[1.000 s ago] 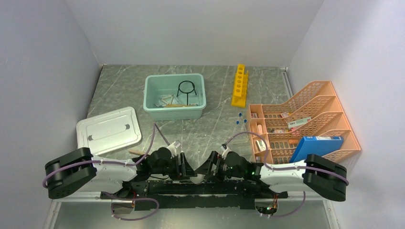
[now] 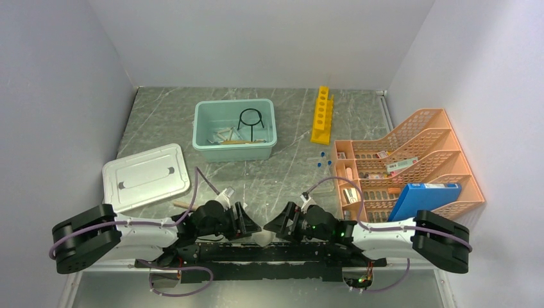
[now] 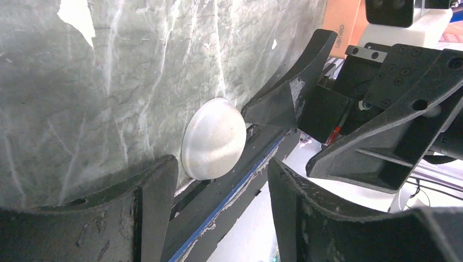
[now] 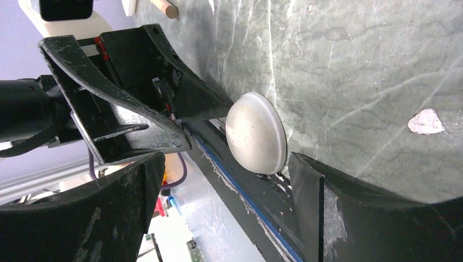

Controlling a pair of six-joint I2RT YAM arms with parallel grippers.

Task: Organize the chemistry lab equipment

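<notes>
A round white dish-like piece rests at the near edge of the marble bench, between the two grippers; it also shows in the right wrist view (image 4: 255,132). My left gripper (image 2: 250,226) has its fingertips apart beside it, with nothing clearly between them. My right gripper (image 2: 276,226) is low on the other side of the piece; what, if anything, it holds cannot be made out. A teal bin (image 2: 233,154) holds a black ring stand and small tools. A yellow tube rack (image 2: 321,115) stands at the back, with small blue-capped tubes (image 2: 319,164) below it.
A white lid (image 2: 145,163) lies at the left. An orange organizer (image 2: 446,141) with a blue box (image 2: 417,199) fills the right side. A wooden piece (image 2: 181,205) lies by the left arm. The middle of the bench is fairly clear.
The left arm has shifted slightly left and toward the near side. The right arm has moved very slightly. The containers are unchanged.
</notes>
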